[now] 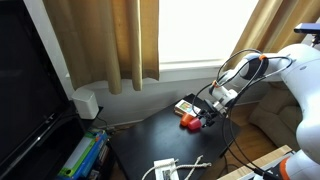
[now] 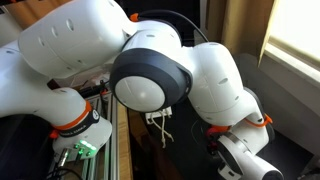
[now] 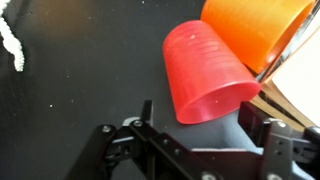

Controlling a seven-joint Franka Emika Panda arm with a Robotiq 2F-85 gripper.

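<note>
A red cup [image 3: 205, 70] lies on its side on the dark table, its mouth facing my gripper in the wrist view. The fingers stand apart, one on either side of the cup's rim, and no contact shows. Touching or close behind the red cup is an orange cup [image 3: 255, 28], also tipped over. In exterior view 1 the red cup [image 1: 194, 125] and the orange cup [image 1: 186, 119] sit just left of the arm's end. The second exterior view has the arm hiding both cups.
A light-coloured book or box [image 1: 183, 106] lies beyond the cups, under the window. A white power strip [image 1: 166, 169] and a pale cord [image 1: 190, 165] lie at the table's near edge. The table's middle and left [image 1: 145, 140] are bare.
</note>
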